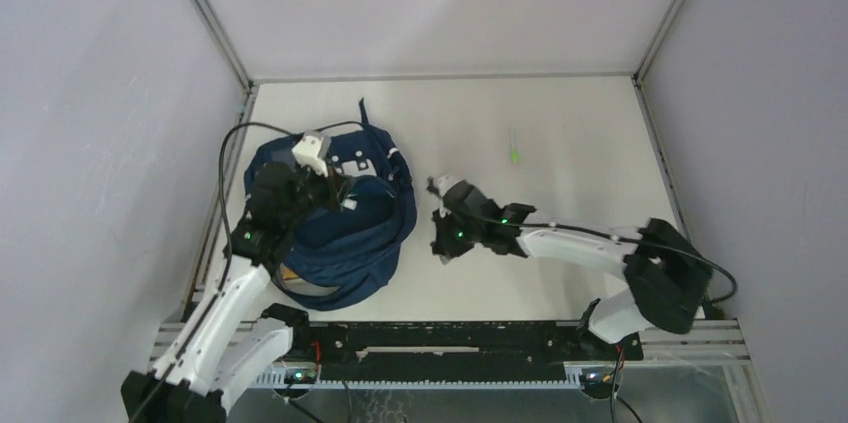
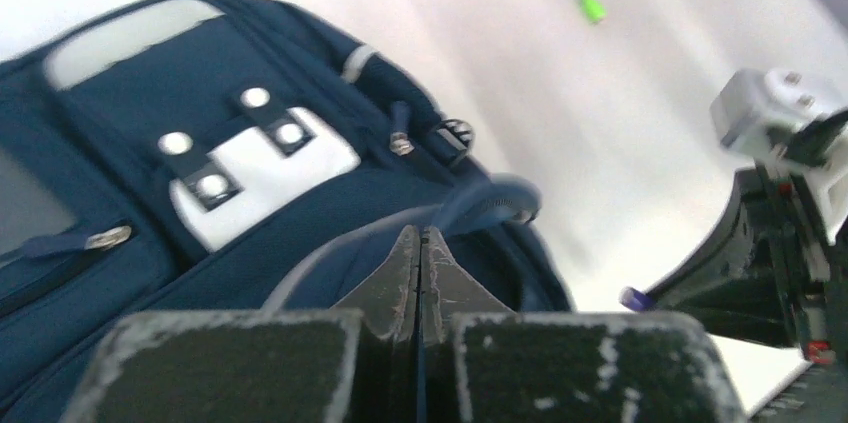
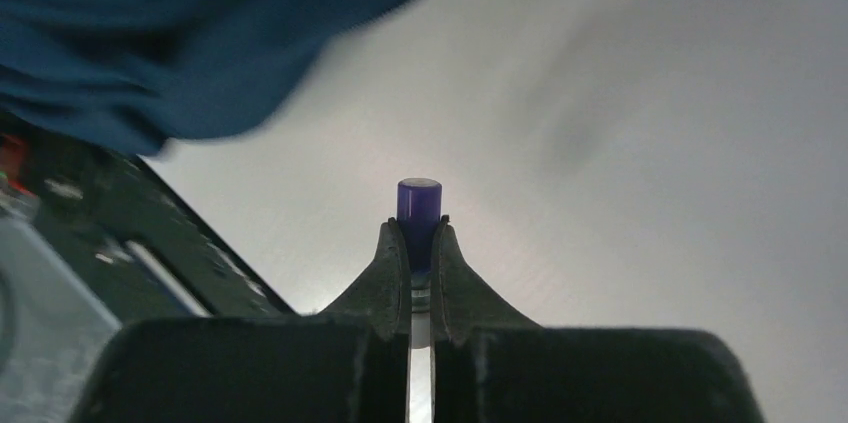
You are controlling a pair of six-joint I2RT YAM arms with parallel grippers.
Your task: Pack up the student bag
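The navy backpack (image 1: 350, 243) lies on the left of the table, its main compartment gaping toward the front. My left gripper is over the bag beside the white-flapped pocket, shut on the edge of the bag's opening and holding it up. In the right wrist view my right gripper is shut on a purple cylindrical marker (image 3: 419, 201), held above the white table just right of the bag. A green-tipped pen (image 1: 514, 153) lies on the table at the back right; in the left wrist view it is at the top.
The table (image 1: 580, 123) is clear at the back and right apart from the pen. Walls stand on the back and both sides, and a dark rail (image 1: 450, 333) runs along the front edge.
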